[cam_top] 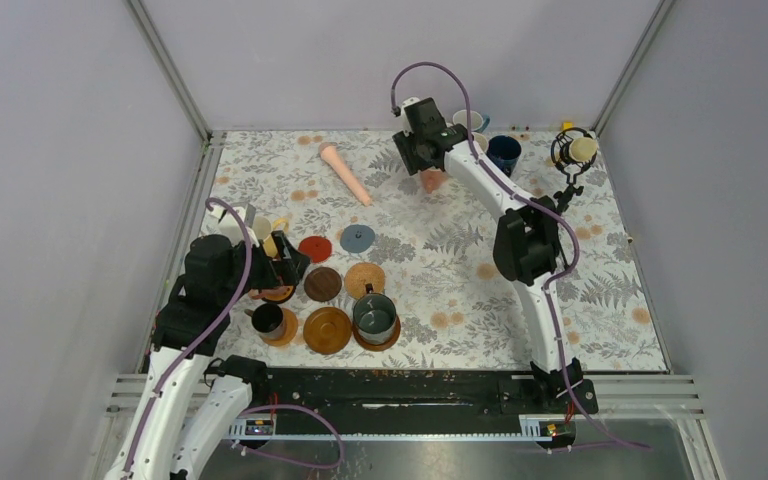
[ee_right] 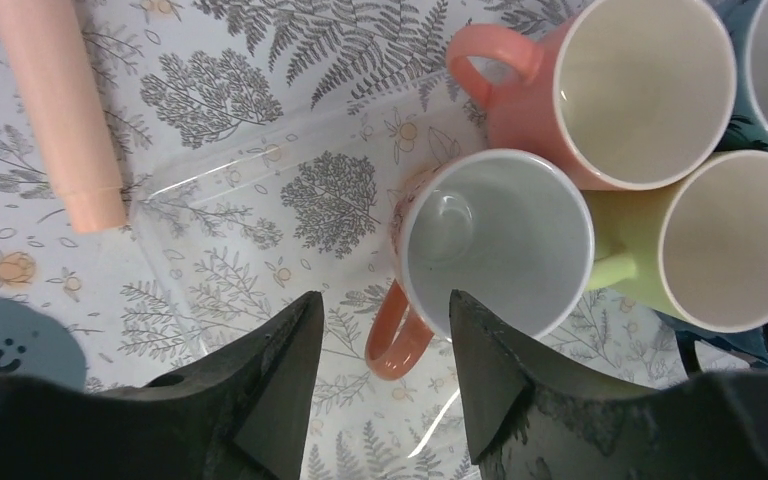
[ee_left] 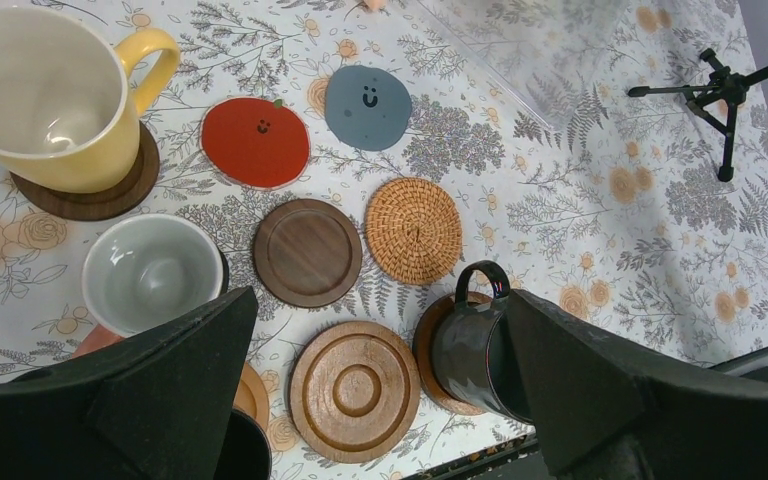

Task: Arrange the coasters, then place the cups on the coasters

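Note:
A cup with a pale inside (ee_right: 500, 235) and a terracotta handle (ee_right: 388, 345) stands in the right wrist view, at the near side of a cup cluster. My right gripper is above it, fingers parted, with the handle showing in the gap between them; whether they touch it cannot be told. My left gripper is open and empty above the coasters. Below it are free coasters: dark wood (ee_left: 307, 252), woven (ee_left: 414, 231), ringed wood (ee_left: 355, 391), red (ee_left: 255, 142) and grey-blue (ee_left: 368, 107). A glossy dark grey mug (ee_left: 480, 355) occupies another.
Pink (ee_right: 645, 90) and green (ee_right: 735, 240) cups crowd the near cup. A yellow mug (ee_left: 55, 95) and a pale cup (ee_left: 150, 272) stand on the left. A black stand (cam_top: 572, 165) rises at right. The table's middle right is clear.

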